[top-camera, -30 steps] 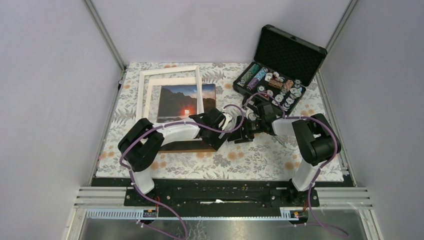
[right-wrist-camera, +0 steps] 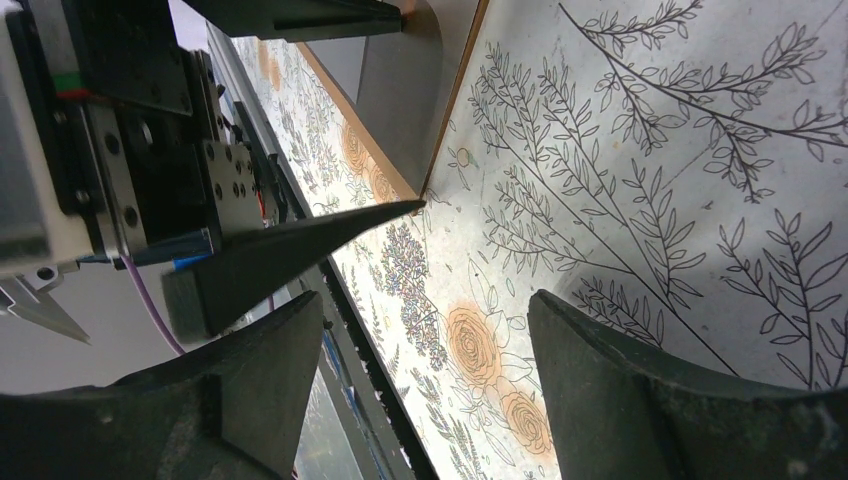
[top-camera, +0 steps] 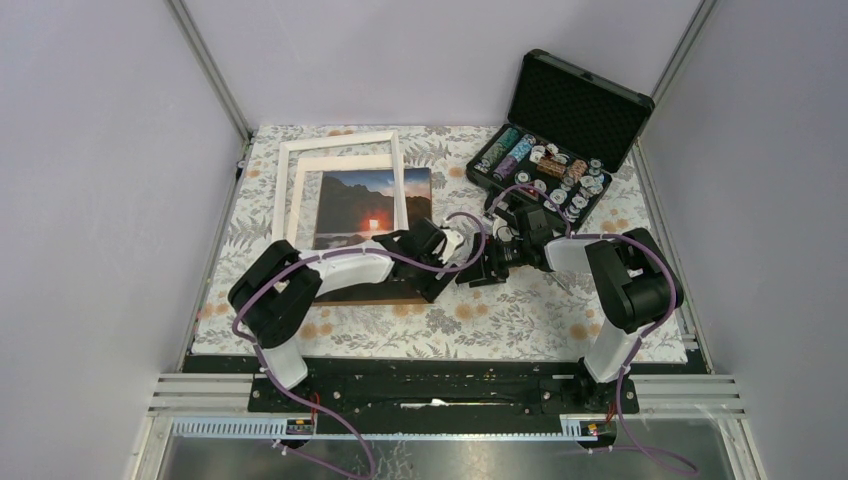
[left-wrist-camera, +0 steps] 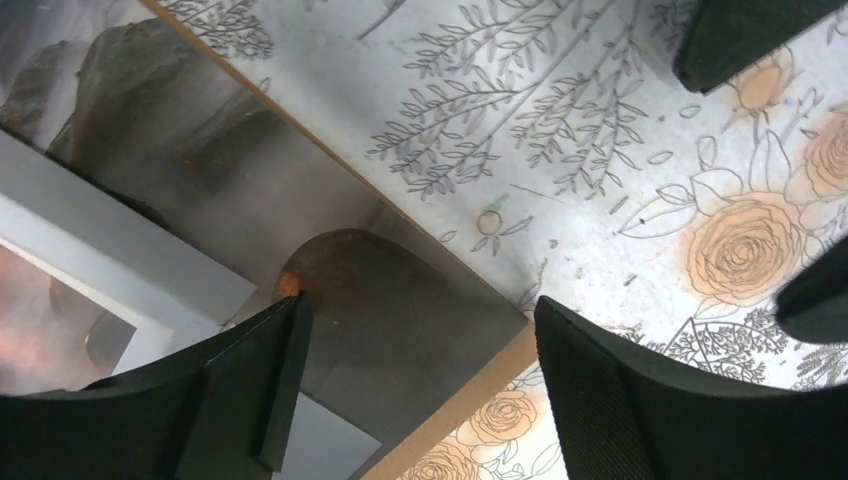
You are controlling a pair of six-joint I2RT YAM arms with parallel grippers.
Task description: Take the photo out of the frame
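Observation:
The sunset photo (top-camera: 355, 210) lies flat on the table, its right strip and lower edge reaching past the white frame (top-camera: 401, 185). In the left wrist view, the dark corner (left-wrist-camera: 420, 350) of the photo, with a brown edge, shows between the fingers of my left gripper. That gripper is open above this corner; I cannot tell whether either finger touches it. Just right of the corner is my right gripper, open, with only bare patterned cloth showing between its fingers. My left arm hides the photo's lower middle in the top view.
An open black case (top-camera: 550, 170) of poker chips stands at the back right, close behind the right arm. Both grippers are very near each other. Patterned tablecloth (top-camera: 450, 340) is clear along the front.
My right arm looks almost still; photo and frame have not moved.

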